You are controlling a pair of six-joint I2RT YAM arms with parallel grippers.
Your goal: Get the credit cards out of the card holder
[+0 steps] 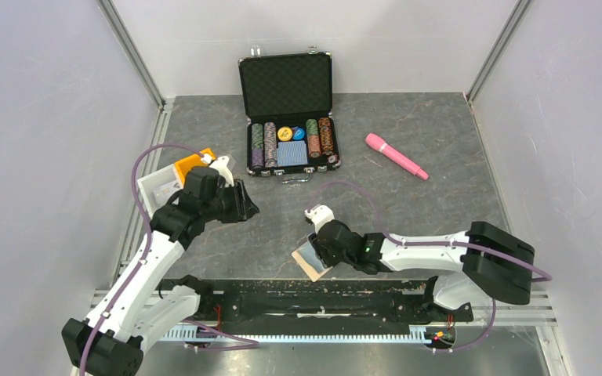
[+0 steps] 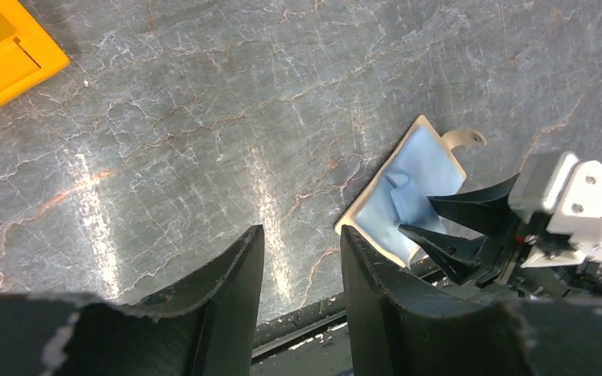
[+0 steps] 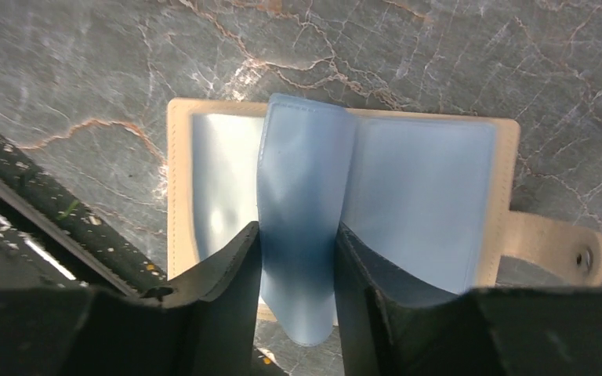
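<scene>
The card holder [image 3: 419, 200], beige-edged with light-blue sleeves, lies spread out near the table's front edge. From its middle a loose blue leaf [image 3: 302, 188] rises between the fingertips of my right gripper. Those fingers stand apart on either side of it; firm contact cannot be made out. The left wrist view also shows a gap between the right fingers, over the holder's front part. No separate credit card can be picked out. My left gripper is open and empty above bare table, to the left of the holder.
A beige strap with a snap [image 3: 553, 243] sticks out from the holder's edge. Behind are an open poker-chip case [image 1: 294, 149] and a pink microphone [image 1: 396, 156]. An orange bin [image 1: 186, 168] and a white tray [image 1: 157, 188] are beside the left arm. The middle is clear.
</scene>
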